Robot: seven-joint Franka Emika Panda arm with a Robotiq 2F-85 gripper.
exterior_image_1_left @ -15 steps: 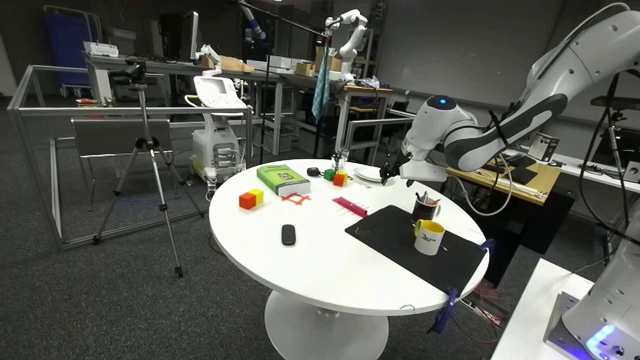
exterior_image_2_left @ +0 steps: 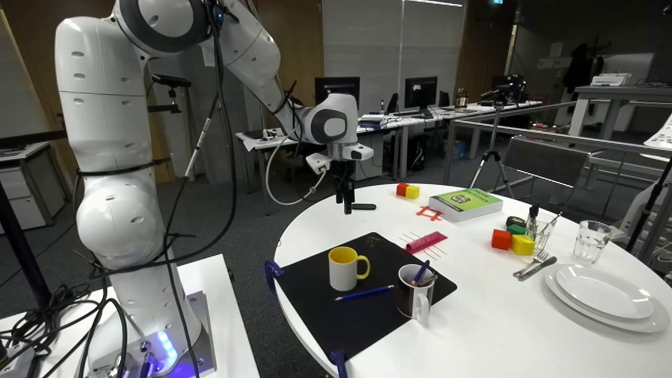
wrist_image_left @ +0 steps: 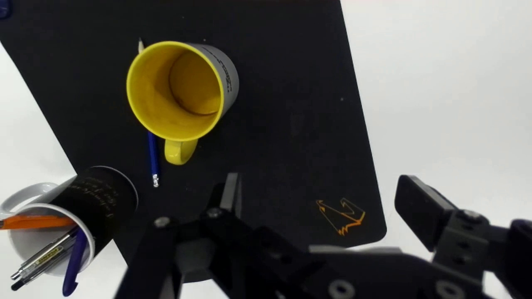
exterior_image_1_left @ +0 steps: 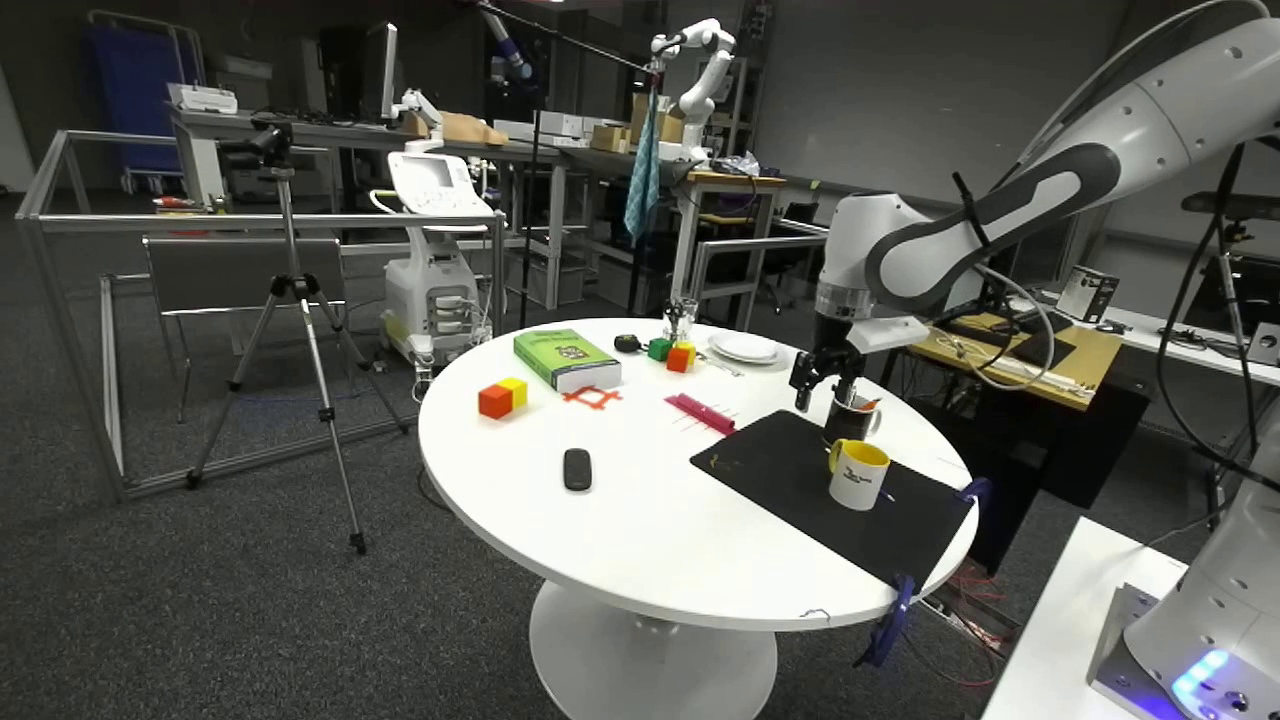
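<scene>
My gripper is open with nothing between its fingers, above the table; the corner of the black mat [wrist_image_left: 299, 124] shows below and between them in the wrist view. A white mug with a yellow inside [wrist_image_left: 199, 84] stands upright on the mat, its handle toward the bottom of that view. Beside it lies a blue pencil [wrist_image_left: 153, 154], partly hidden by the mug. A black-and-white mug [wrist_image_left: 107, 199] holding pens stands at the mat's edge. In exterior view 2, my gripper [exterior_image_2_left: 347, 200] hangs in the air, apart from both mugs.
A pink object [exterior_image_1_left: 702, 413], a green book [exterior_image_1_left: 566, 360], coloured blocks [exterior_image_1_left: 501, 398], and a dark remote-like object [exterior_image_1_left: 577, 469] lie around the white table. White plates [exterior_image_2_left: 608, 296] and glasses [exterior_image_2_left: 590, 242] stand on the far side from the arm. Blue clamps [exterior_image_1_left: 890, 618] grip the table edge.
The arm has swung and its wrist has turned; the gripper, which pointed sideways near the plates, now points downward. The mugs and other table objects have not moved.
</scene>
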